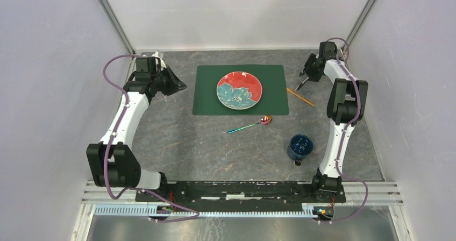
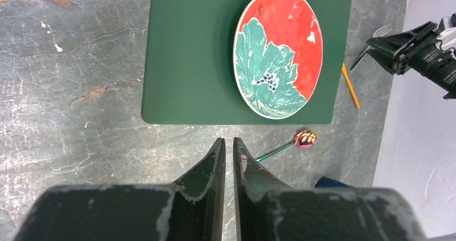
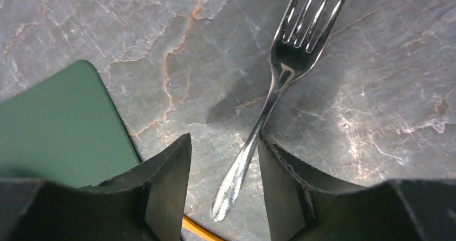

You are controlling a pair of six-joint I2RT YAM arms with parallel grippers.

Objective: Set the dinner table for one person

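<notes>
A red and teal floral plate point(image 1: 239, 90) sits on the green placemat point(image 1: 204, 90). Over a silver fork point(image 3: 258, 128) my right gripper stands open, with the handle running between its fingers and close to the right one; whether they touch cannot be told. My left gripper is slightly open and empty, left of the placemat in the top view. In front of the placemat lies a shiny spoon point(image 1: 250, 125). An orange-handled utensil point(image 1: 300, 97) rests at the placemat's right edge. Nearer the front stands a dark blue mug point(image 1: 300, 147).
Walls close in the grey stone-patterned table point(image 1: 177, 149) at the left, back and right. The right wall point(image 1: 400, 90) is close to my right arm. Bare table spreads left of the spoon and in front of the placemat.
</notes>
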